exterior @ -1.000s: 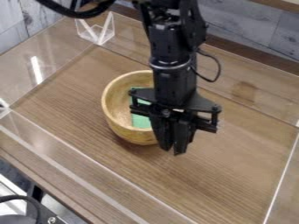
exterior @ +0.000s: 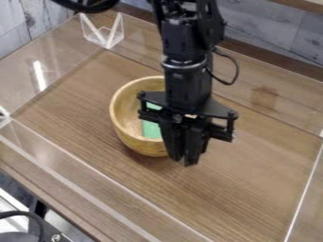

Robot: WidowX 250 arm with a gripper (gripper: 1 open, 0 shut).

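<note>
A black robot arm comes down from the top centre, its gripper (exterior: 184, 142) over the right part of a round yellow-tan bowl (exterior: 124, 115). Inside the bowl a green object (exterior: 151, 129) shows, partly hidden behind the gripper. The lower fingers reach down over the bowl's front right rim. Whether they are open or shut, or hold anything, is unclear in the dark shapes.
The wooden table (exterior: 113, 189) is mostly clear at the front, left and right. A clear plastic holder (exterior: 104, 26) stands at the back left. A grey wooden wall runs behind, and a black cable lies at the lower left.
</note>
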